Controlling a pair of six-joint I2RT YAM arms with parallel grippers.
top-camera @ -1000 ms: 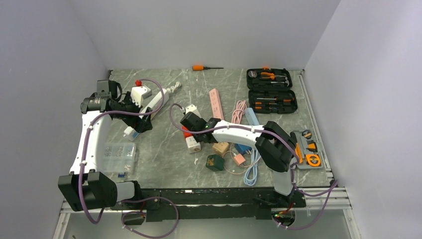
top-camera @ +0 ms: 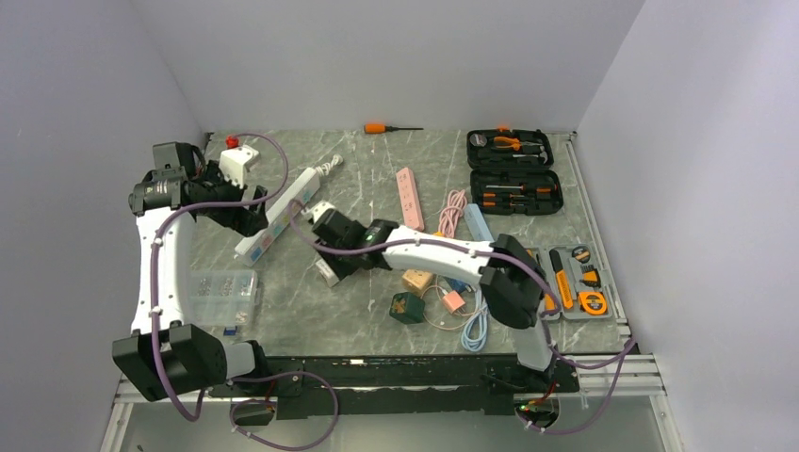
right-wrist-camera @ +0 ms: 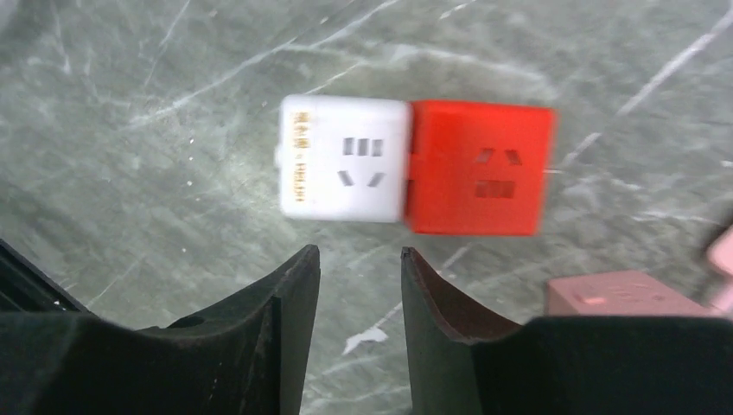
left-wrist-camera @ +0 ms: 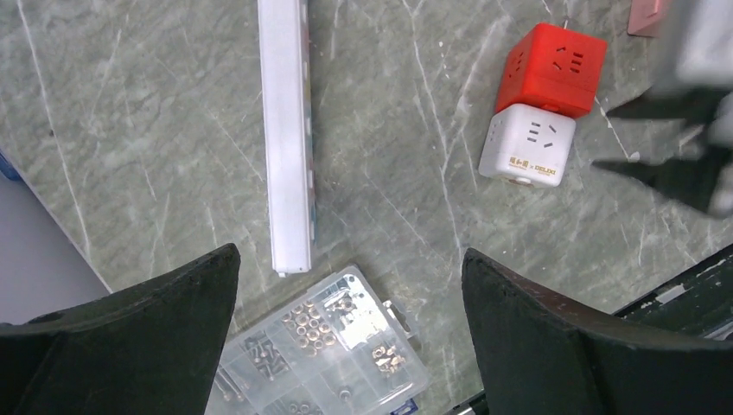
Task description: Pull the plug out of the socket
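Note:
A white cube socket [left-wrist-camera: 525, 143] [right-wrist-camera: 344, 157] and a red cube [left-wrist-camera: 551, 69] [right-wrist-camera: 480, 169] sit touching on the grey table, centre-left, largely hidden under the right arm in the top view. My right gripper is above and beside them, its fingers part open and empty, the cubes just beyond the tips. My left gripper hangs open and empty above the white power strip [top-camera: 278, 217] [left-wrist-camera: 285, 138] and the clear parts box [top-camera: 221, 297]. I cannot tell which piece is the plug.
Pink power strip [top-camera: 409, 198], cables [top-camera: 476, 330], a wooden block [top-camera: 418, 281] and a green block [top-camera: 407, 307] lie right of centre. Tool cases [top-camera: 513, 193] stand at the right. The clear parts box borders the front left.
My right gripper has moved left. My left gripper has shifted slightly left and up in the top view.

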